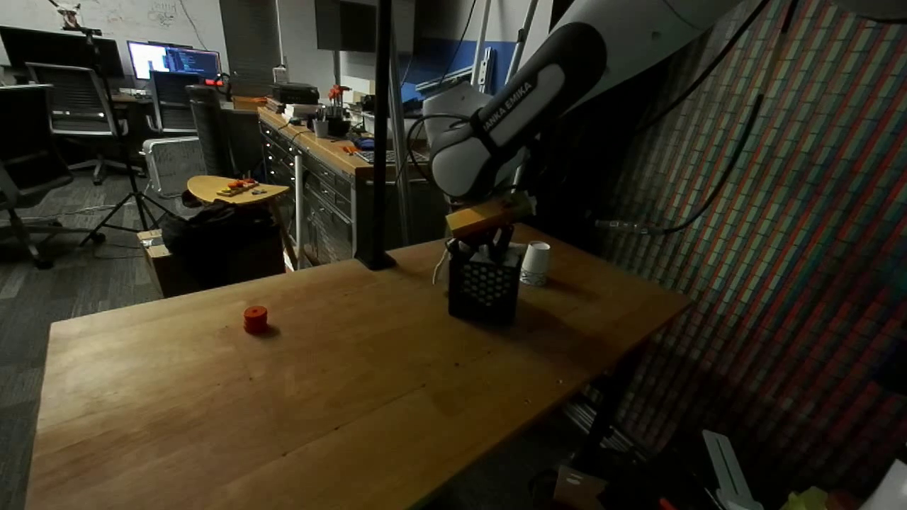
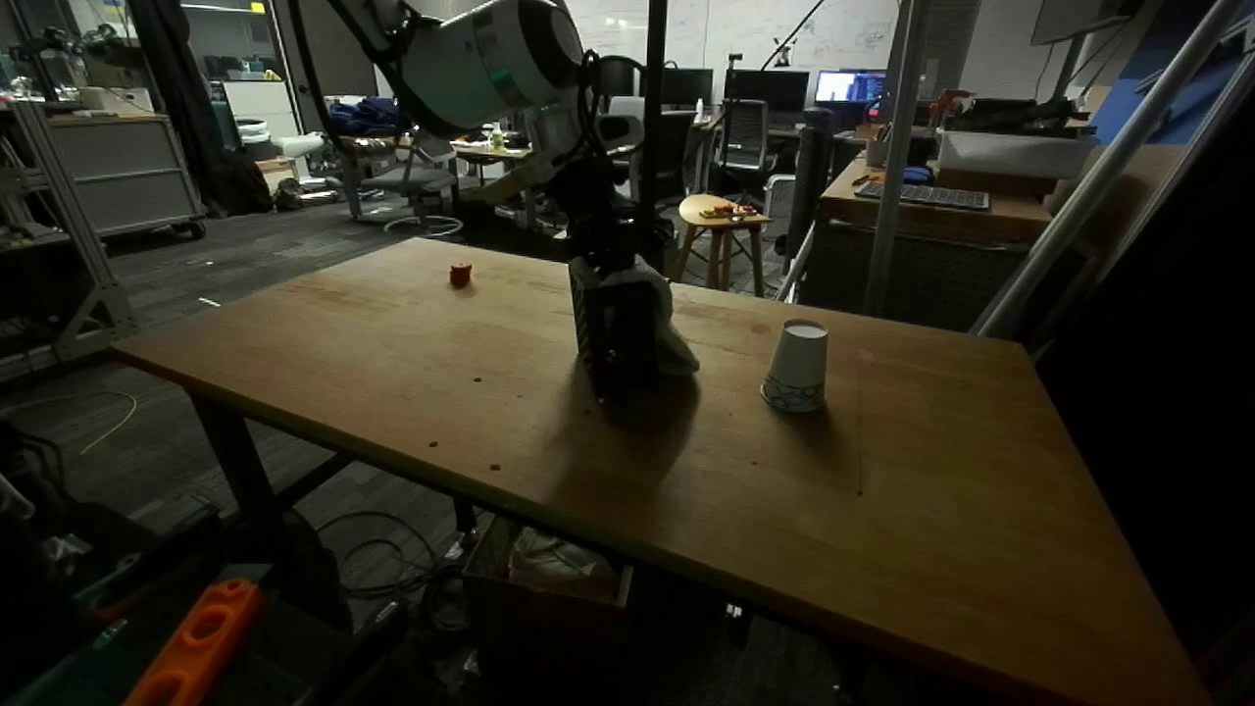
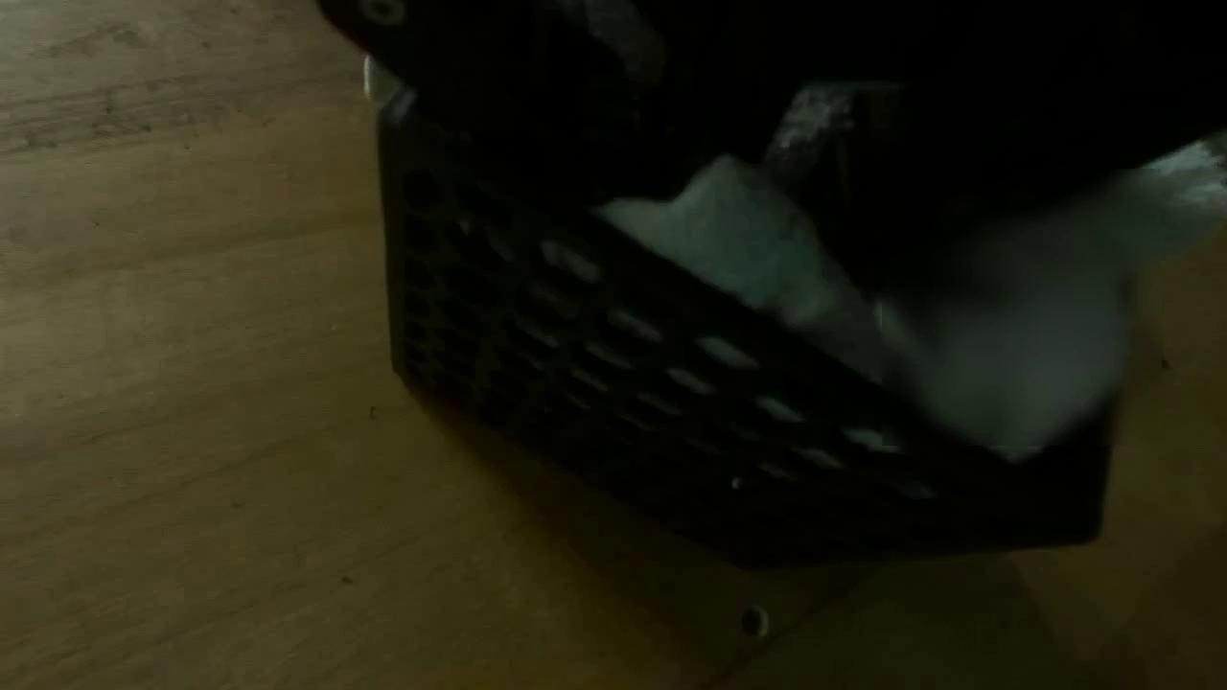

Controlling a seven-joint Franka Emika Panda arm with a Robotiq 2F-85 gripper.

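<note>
A black perforated basket (image 1: 482, 289) stands upright on the wooden table, with white cloth or plastic (image 3: 736, 236) inside it. Some of this white material hangs over one side, as the second exterior view shows (image 2: 674, 333). My gripper (image 1: 482, 246) points down at the basket's mouth, its dark fingers among the white material. Too little light reaches the fingertips in the wrist view to tell how they stand or whether they grip anything.
A white paper cup (image 2: 800, 365) stands upside down near the basket. A small red cylinder (image 1: 256, 319) sits toward the other end of the table (image 1: 280, 399). Between them on the tabletop is the basket. A black post (image 1: 380, 170) rises at the table's back edge.
</note>
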